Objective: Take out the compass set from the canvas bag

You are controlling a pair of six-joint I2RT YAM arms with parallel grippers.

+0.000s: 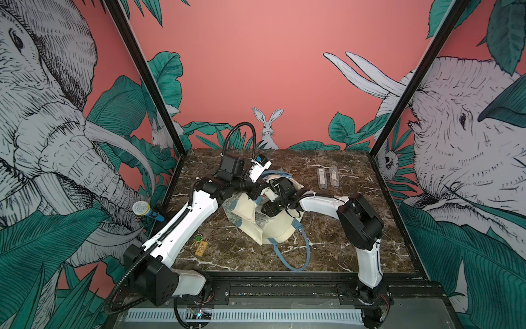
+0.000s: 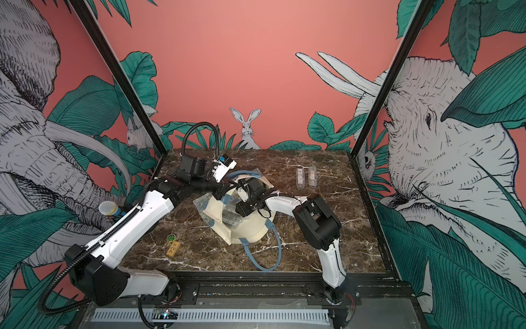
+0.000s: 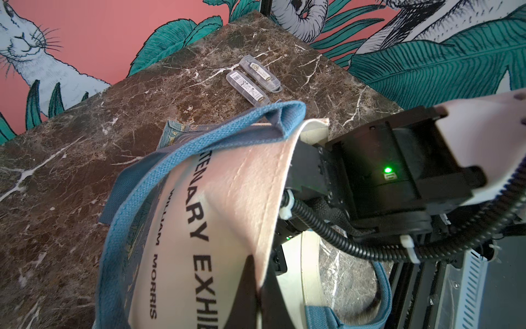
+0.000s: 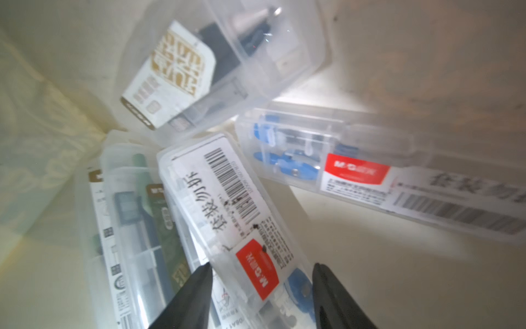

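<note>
The cream canvas bag (image 1: 283, 229) with blue straps lies mid-table, its mouth held open. My left gripper is shut on the bag's rim, the cloth running in between its fingertips. My right gripper reaches inside the bag, its fingers apart on either side of a clear plastic compass set (image 4: 230, 203) with a white label and red logo. The case seems to lie between the fingers, though contact cannot be made out. More clear cases (image 4: 139, 224) lean alongside it, and a second red-logo case (image 4: 378, 170) lies to the right.
Two clear cases (image 1: 322, 178) lie side by side on the marble table at the back right. A small yellow block (image 1: 201, 248) rests at the front left. Another case (image 4: 197, 65) lies higher in the bag. The table's right side is mostly free.
</note>
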